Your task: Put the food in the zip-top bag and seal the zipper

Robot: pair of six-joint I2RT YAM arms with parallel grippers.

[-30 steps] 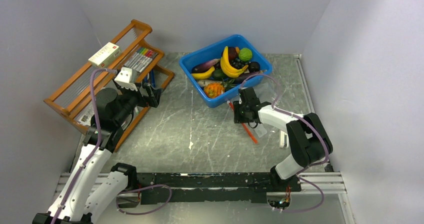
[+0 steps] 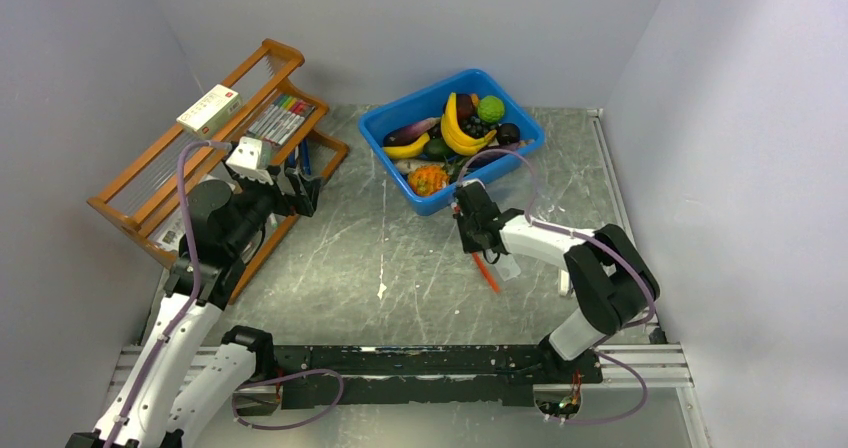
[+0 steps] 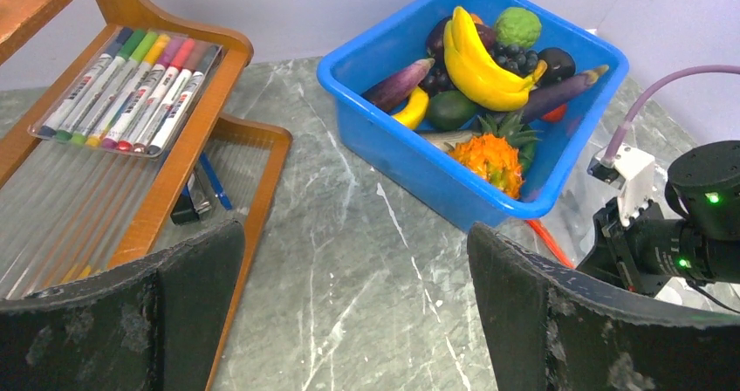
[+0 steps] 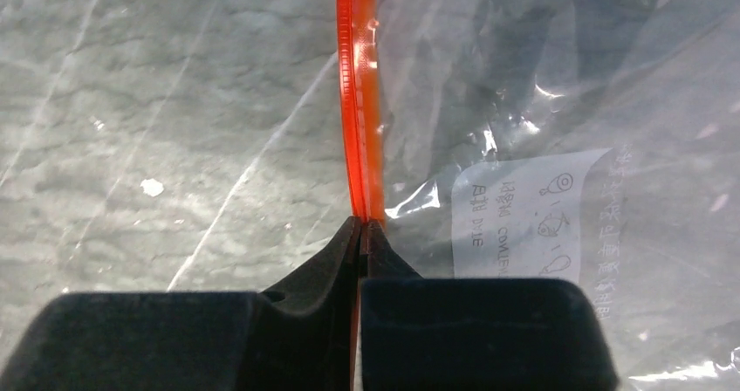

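The clear zip top bag [image 4: 515,103] lies flat on the grey table, its orange-red zipper [image 4: 358,85] along one edge and a white label [image 4: 519,216] under the film. My right gripper is shut on that zipper edge; from above, the orange strip [image 2: 487,273] runs out below the gripper. Food, including bananas [image 3: 480,64], eggplants, grapes and an orange pineapple-like fruit [image 3: 490,162], fills the blue bin [image 3: 410,174]. My left gripper stands open above the table's left side, nothing between its fingers.
A wooden rack [image 2: 300,58] with marker pens [image 3: 131,90] and a white box [image 2: 210,111] occupies the left side. The bin stands close behind the right gripper. Bare table lies between rack and bag.
My right gripper has shifted left, and the bag's orange edge has come left with it. The left arm and the bin have stayed put.
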